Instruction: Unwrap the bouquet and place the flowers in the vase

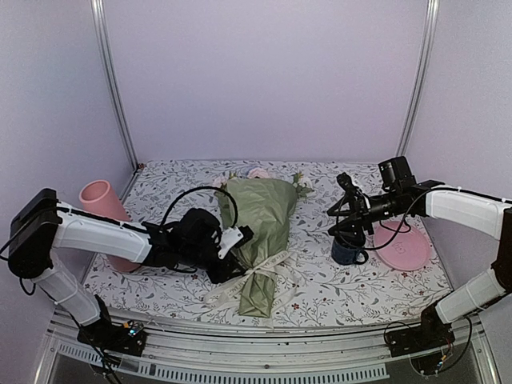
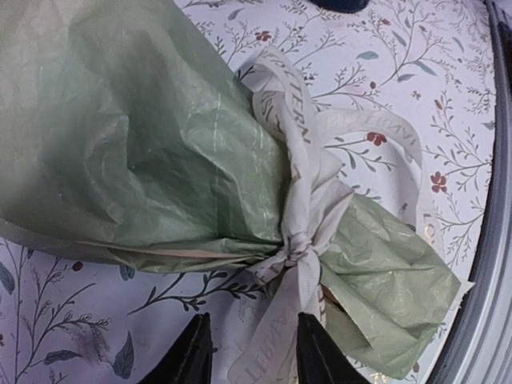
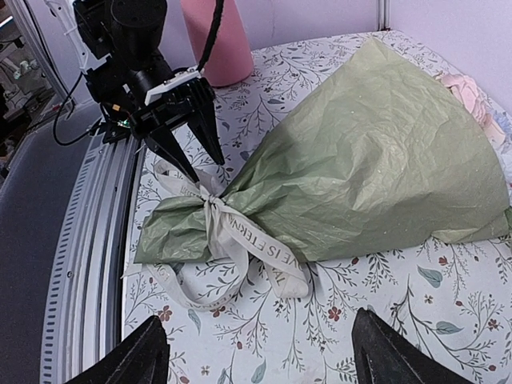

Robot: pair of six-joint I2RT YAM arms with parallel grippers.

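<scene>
A bouquet wrapped in green paper point(image 1: 260, 208) lies on the patterned cloth, its pink and white flowers point(image 1: 258, 173) peeking out at the far end. White lettered ribbon point(image 2: 300, 176) ties the wrap near its front end. Right beside the knot, my left gripper is open, fingers pointing at the ribbon with nothing gripped. My right gripper is open and empty too, held above the mug at the right of the table. At the left stands a tall pink vase point(image 1: 102, 200), partly hidden behind the left arm.
A dark blue mug point(image 1: 347, 251) sits under my right gripper. Next to it is a pink plate point(image 1: 403, 250). Cloth between bouquet and mug is free. The table's front edge runs close to the wrap's tied end.
</scene>
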